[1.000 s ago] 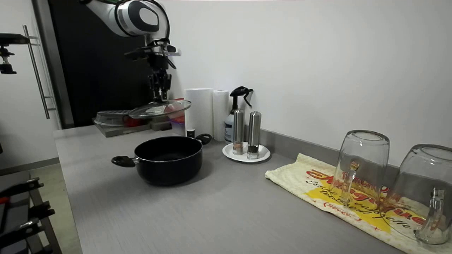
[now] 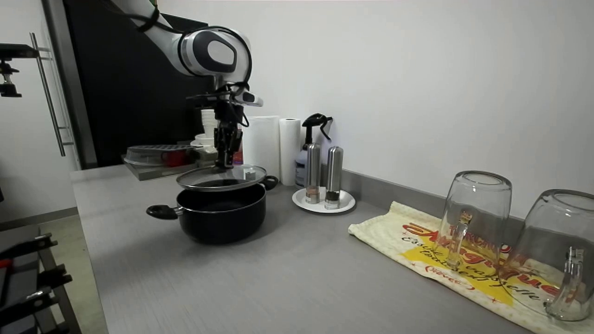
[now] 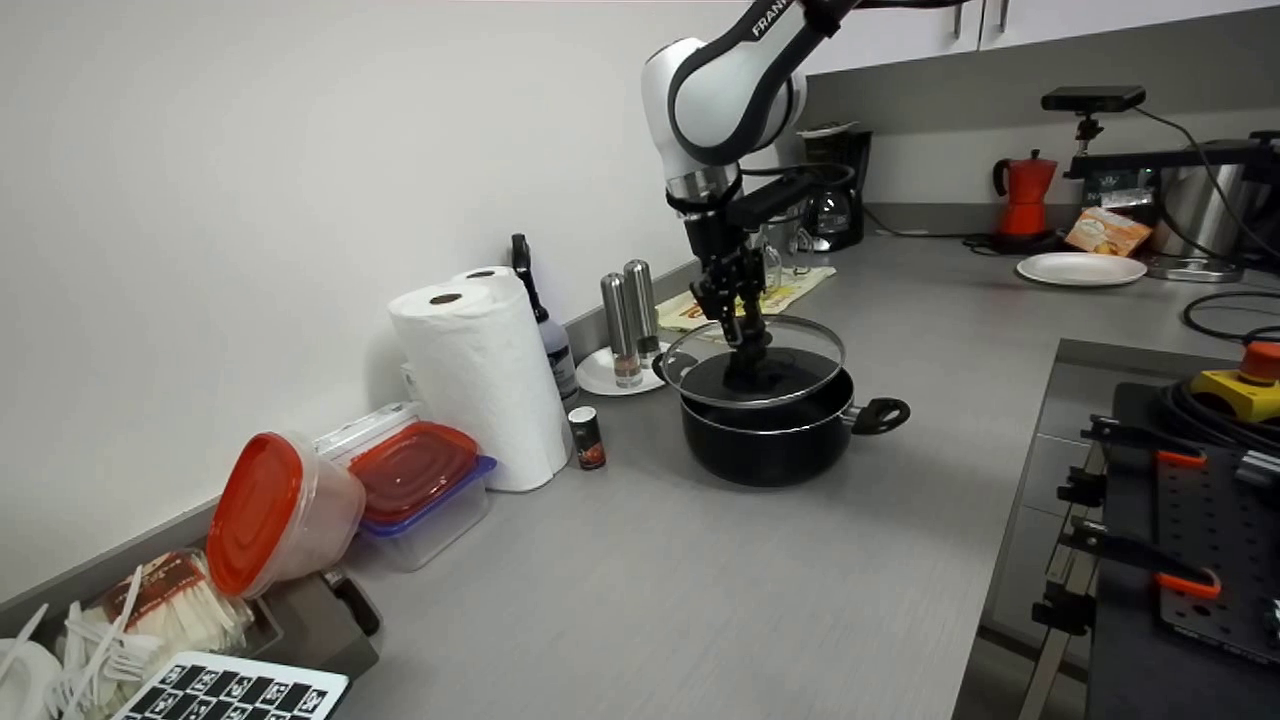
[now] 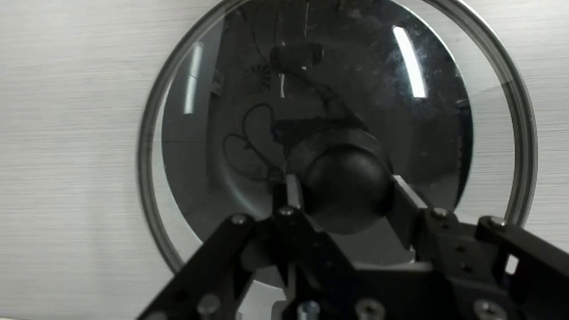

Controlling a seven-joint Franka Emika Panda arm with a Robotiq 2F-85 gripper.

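My gripper is shut on the round black knob (image 4: 346,186) of a glass lid, one finger on each side. The clear lid (image 2: 200,179) with its metal rim is just above the black pot (image 2: 225,223), slightly off-centre toward the back in exterior view 1. Part of the pot's dark opening shows below the lid's near edge. In exterior view 2 the lid (image 3: 806,374) appears a little tilted over the pot (image 3: 768,454). Whether its far edge touches the pot's rim cannot be told.
Two steel grinders (image 2: 332,175) stand on a white plate (image 2: 348,204) beside the pot. Paper towel rolls (image 3: 474,372), a small spice jar (image 3: 587,438) and plastic containers (image 3: 282,510) line the wall. Glass mugs (image 2: 473,222) rest on a cloth (image 2: 384,228). The front counter (image 3: 672,600) is clear.
The arm has come down and to the right in exterior view 1, carrying the lid from above and behind the pot to just over it. The pot has not moved.
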